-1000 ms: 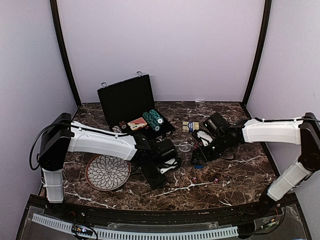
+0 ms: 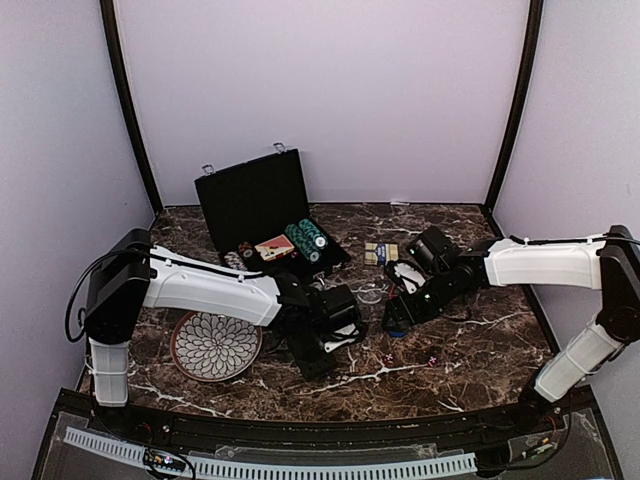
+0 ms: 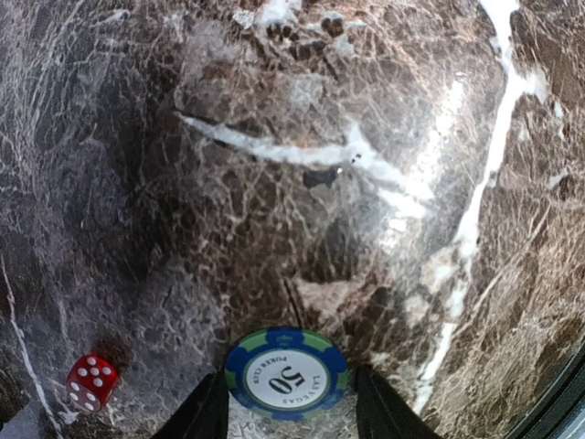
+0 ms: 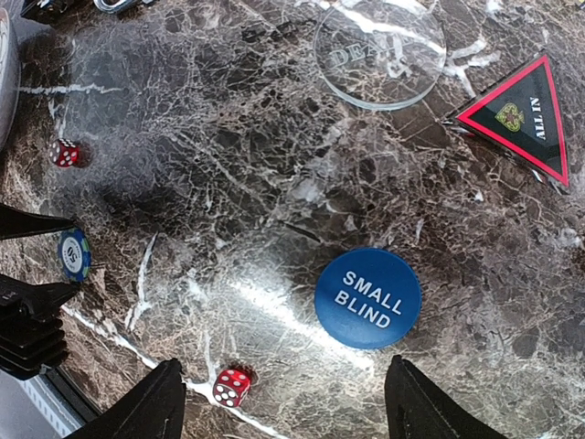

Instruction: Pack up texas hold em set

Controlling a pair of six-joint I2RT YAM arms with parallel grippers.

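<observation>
In the left wrist view a blue and green 50 chip [image 3: 286, 373] rests on the marble table. My left gripper is part open around it, one finger on either side and close to its edges. My right gripper stands open and empty, its fingers below the blue small blind button [image 4: 367, 298] in its wrist view. Beyond that lie the clear dealer disc [image 4: 380, 53] and the triangular all in marker [image 4: 523, 119]. Red dice show on the table, one die [image 4: 64, 153] further off and another die [image 4: 232, 386] close by.
The black case [image 2: 252, 205] stands with its lid up at the back, holding green chips [image 2: 305, 241] and a red card box [image 2: 275, 248]. A second card pack [image 2: 380, 253] lies right of it. A patterned plate [image 2: 215, 360] sits at the left, partly below my left arm.
My left arm has shifted slightly to the right, its gripper moving a little that way in the top view. The right arm and the objects stay where they were.
</observation>
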